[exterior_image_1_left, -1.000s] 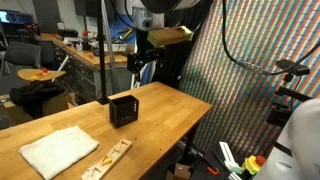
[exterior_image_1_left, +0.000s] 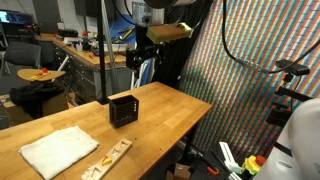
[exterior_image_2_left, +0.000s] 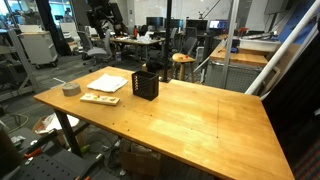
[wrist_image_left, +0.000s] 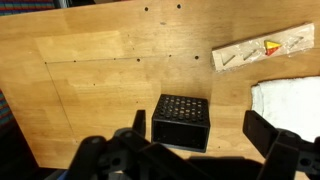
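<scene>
My gripper is open, its two dark fingers wide apart at the bottom of the wrist view. Exterior view 1 has the gripper (exterior_image_1_left: 134, 76) hanging well above the table, with nothing in its grasp. A black mesh basket (wrist_image_left: 181, 124) stands on the wooden table and appears between the fingers from above. To its side lies a white cloth (wrist_image_left: 288, 104). Close to the cloth is a pale wooden strip (wrist_image_left: 237, 55) bearing a small orange-red and yellow piece (wrist_image_left: 271, 47).
A round tan roll (exterior_image_2_left: 71, 89) sits near a table corner in exterior view 2. Much of the wooden tabletop (exterior_image_2_left: 205, 115) beyond the basket is bare. Cables loop around the arm, and a corrugated screen (exterior_image_1_left: 250, 75) rises past the table.
The arm has risen slightly in exterior view 1. The basket, cloth and wooden strip stay where they were.
</scene>
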